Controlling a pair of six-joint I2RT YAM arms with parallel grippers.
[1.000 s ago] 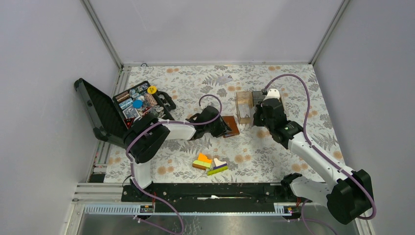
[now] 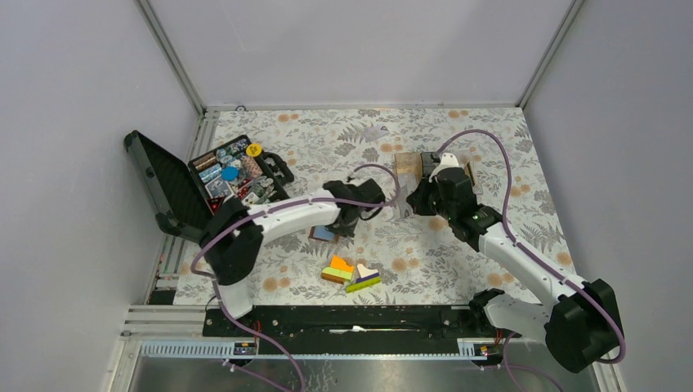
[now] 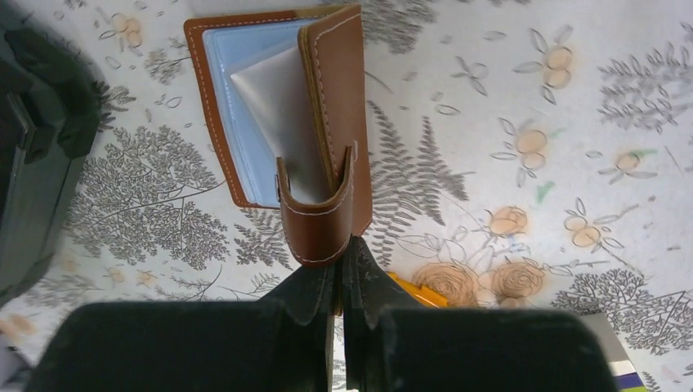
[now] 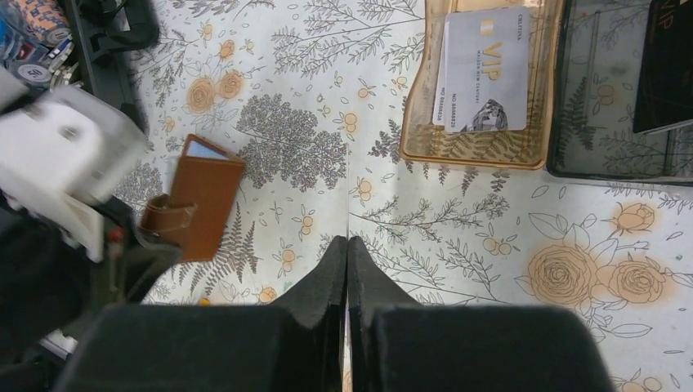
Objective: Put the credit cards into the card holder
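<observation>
The brown leather card holder (image 3: pixel 335 98) lies half open, showing a pale blue inside, with my left gripper shut on its strap end. In the top view it sits beneath the left gripper (image 2: pixel 347 229). My right gripper is shut on a thin card seen edge-on, over the table right of the holder. In the right wrist view white VIP cards (image 4: pixel 482 69) lie in a clear amber tray (image 4: pixel 474 149), and a black card (image 4: pixel 666 61) lies in the dark tray (image 4: pixel 580 151) beside it.
An open black case (image 2: pixel 167 180) full of small items stands at the left. Coloured blocks (image 2: pixel 337 274) lie near the front edge. The table between holder and trays is clear.
My left gripper has moved left with the card holder, away from the trays. The right gripper has shifted slightly left in the top view.
</observation>
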